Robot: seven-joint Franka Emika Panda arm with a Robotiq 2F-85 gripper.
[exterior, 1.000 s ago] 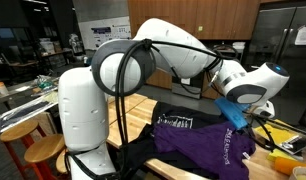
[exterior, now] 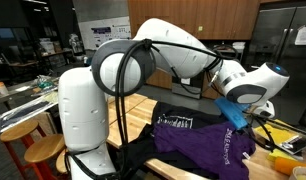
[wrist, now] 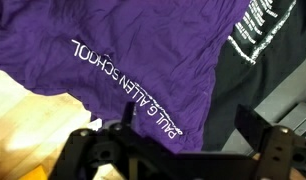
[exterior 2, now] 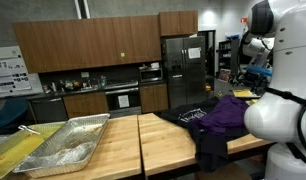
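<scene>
A purple cloth garment (wrist: 143, 70) with white lettering reading "Paul G. Allen School" lies spread and wrinkled, filling much of the wrist view. Black cloth (wrist: 258, 80) with white print lies along its right side. In exterior view 1 the purple garment (exterior: 198, 142) rests among black fabric (exterior: 139, 154) on the table. My gripper is open above the lettered part, its fingers wide apart with nothing held between them. Seen from exterior view 1, the gripper (exterior: 261, 124) hangs over the right part of the cloth, partly hidden by the arm.
Bare wooden table (wrist: 28, 125) shows at the wrist view's lower left. A yellow container (exterior: 286, 163) stands at the right in exterior view 1. Foil trays (exterior 2: 65, 143) sit at the far left in exterior view 2, with clear tabletop (exterior 2: 115, 150) beside them.
</scene>
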